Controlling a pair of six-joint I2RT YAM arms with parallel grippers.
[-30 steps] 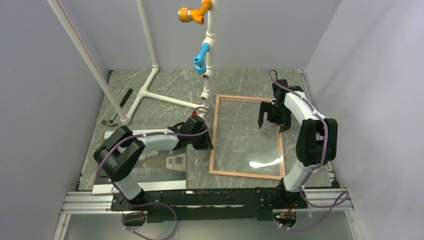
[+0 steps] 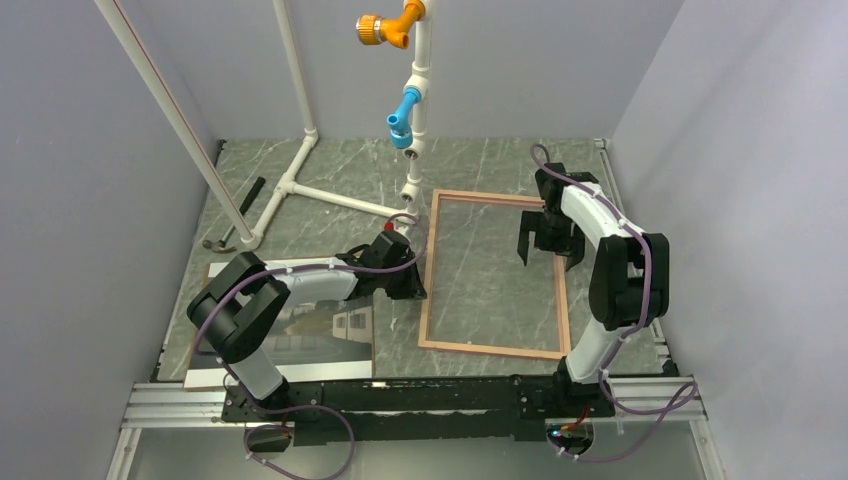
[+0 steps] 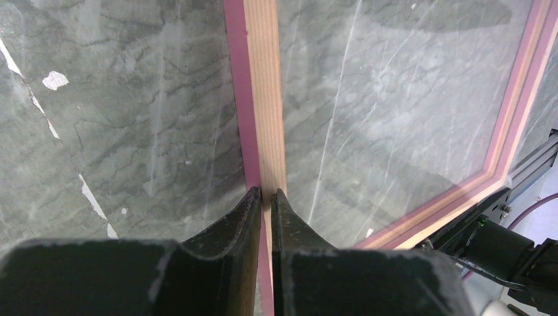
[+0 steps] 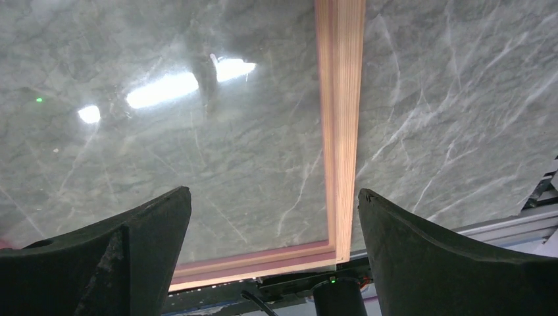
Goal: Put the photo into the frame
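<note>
The wooden frame (image 2: 490, 349) lies flat on the grey marbled table, with a clear, glossy sheet (image 4: 164, 145) inside it. My left gripper (image 2: 420, 294) is at the frame's left side; in the left wrist view the fingertips of that gripper are shut on the wooden rail (image 3: 264, 112). Over the right rail, my right gripper (image 2: 549, 265) stands open, its fingers spread to either side of the rail (image 4: 345, 131) and nothing gripped. A greyish picture, seemingly the photo (image 2: 325, 345), lies at the lower left, partly hidden under my left arm.
A hammer (image 2: 243, 212) lies at the back left. White pipes (image 2: 345, 202) stand behind and left of the frame, carrying blue (image 2: 402, 120) and orange (image 2: 390, 26) fittings. Some bare table (image 2: 590, 300) shows right of the frame.
My right gripper has shifted slightly forward, toward the front edge. Bright reflections on the clear sheet near the front rail changed shape and are now gone from the top view. My left arm stays put.
</note>
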